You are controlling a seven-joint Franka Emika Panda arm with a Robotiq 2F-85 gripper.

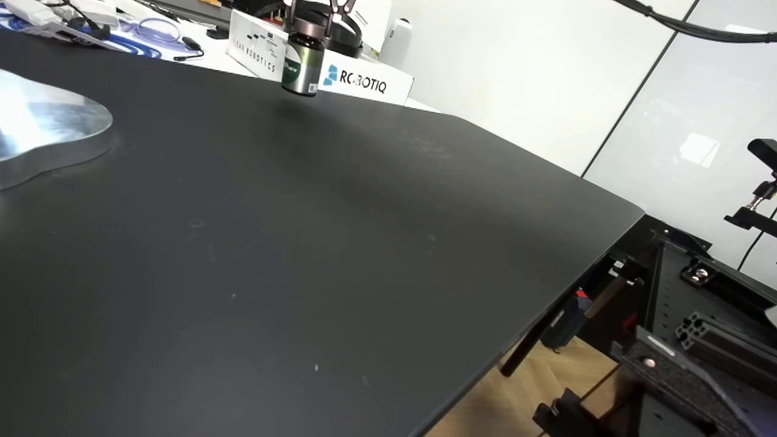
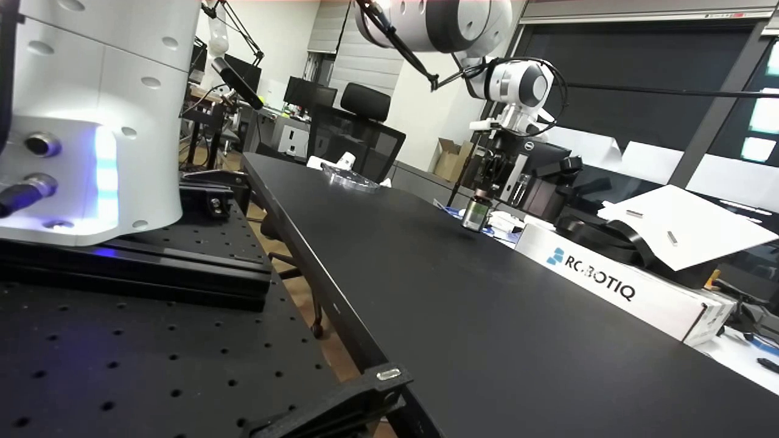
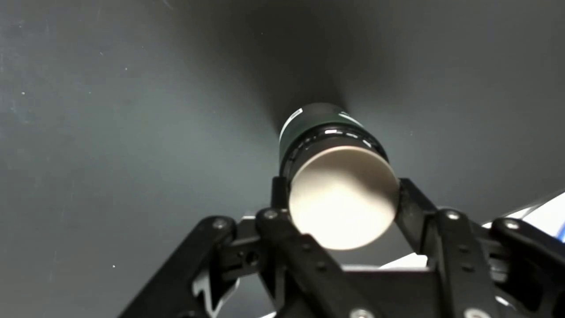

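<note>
A dark bottle with a green label and brownish cap hangs upright a little above the far edge of the black table. My gripper is shut on it, one finger on each side of the cap. From above in the wrist view, the pale round cap top covers most of the bottle, and a dark shadow falls on the table beyond it. In exterior view 2 the bottle hangs slightly tilted under the gripper, near the table's far side.
A white Robotiq box stands just behind the far table edge, close to the bottle. A clear, shiny curved piece lies at the table's left in exterior view 1. Cables clutter the back left. The table's middle is bare.
</note>
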